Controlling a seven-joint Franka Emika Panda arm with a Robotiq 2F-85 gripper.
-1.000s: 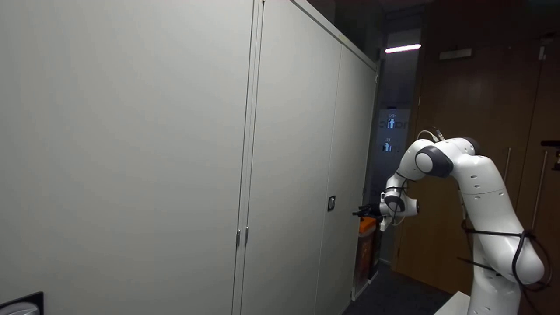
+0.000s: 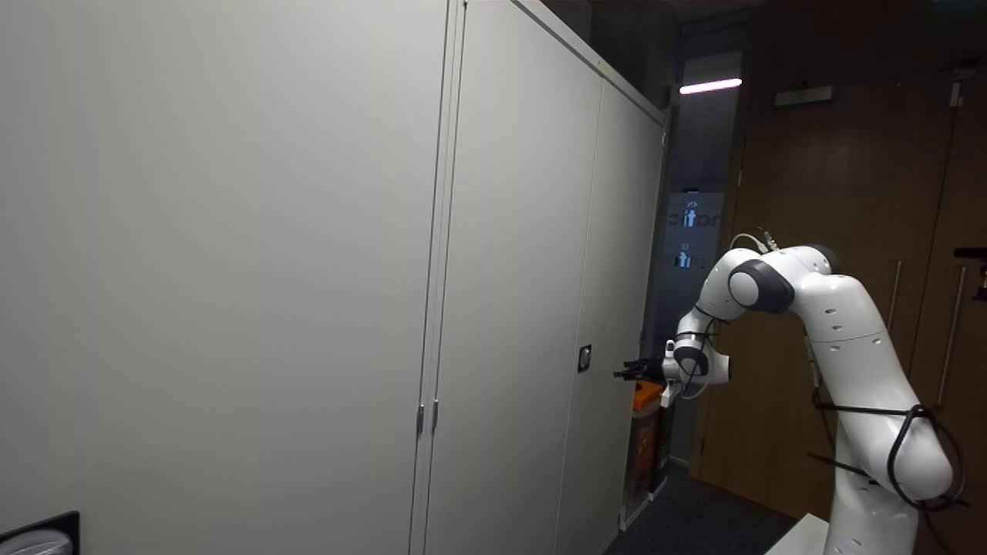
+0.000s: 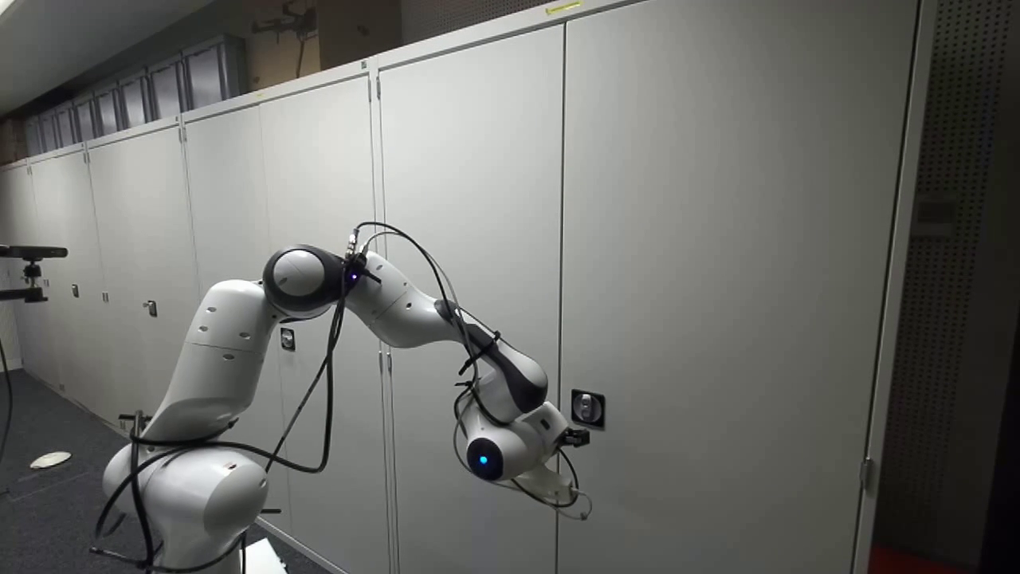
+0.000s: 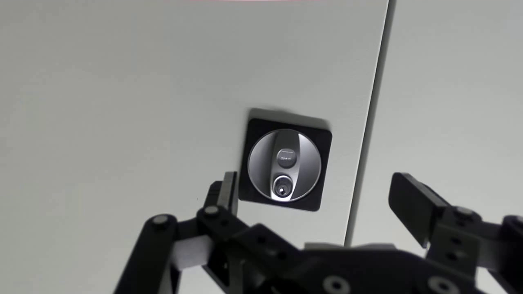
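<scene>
A round silver turn handle with a keyhole sits in a square black plate on a pale grey cabinet door; the same handle shows beside the arm's wrist in exterior view 2. My gripper is open in the wrist view, its left finger overlapping the plate's lower left edge in the picture and its right finger well past the door seam. Nothing lies between the fingers. Seen from the side, the gripper points at the cabinet with a gap of air before the door.
The cabinet doors are shut, with a thin seam next to the handle. Orange-topped bins stand beyond the cabinet's end. Black cables hang loosely along the arm. Free floor lies between the cabinet and the wooden door.
The arm has shifted slightly toward the cabinet, bringing the gripper a little nearer to the handle. The cabinet doors have not moved.
</scene>
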